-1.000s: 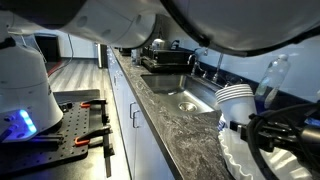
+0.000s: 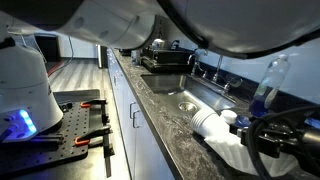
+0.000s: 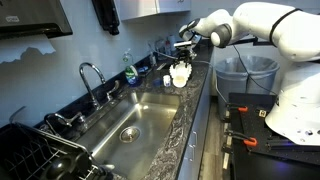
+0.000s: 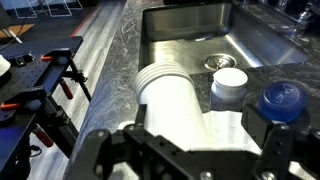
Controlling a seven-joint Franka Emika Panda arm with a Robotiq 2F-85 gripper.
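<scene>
A stack of white cups (image 4: 168, 98) shows in the wrist view between my fingers, close to the left one, with a gap on the right. My gripper is open around it. In exterior view 1 the cups (image 2: 208, 123) lean toward the sink side, low over the counter. White cloth or paper (image 2: 236, 152) lies beneath. The cups (image 3: 180, 74) appear at the counter's far end in exterior view 2. Their lower end is partly hidden, so what they rest on cannot be told.
Right of the stack stand a white-capped container (image 4: 229, 84) and a round blue-topped item (image 4: 282, 98). A clear bottle (image 2: 270, 82) stands by the wall. Beyond lies the sink (image 3: 136, 130); the counter (image 2: 165, 107) along its front is bare.
The cup stack has come down and toward the left in exterior view 1, tipping from nearly upright to a lean. A white cap behind it has come into view.
</scene>
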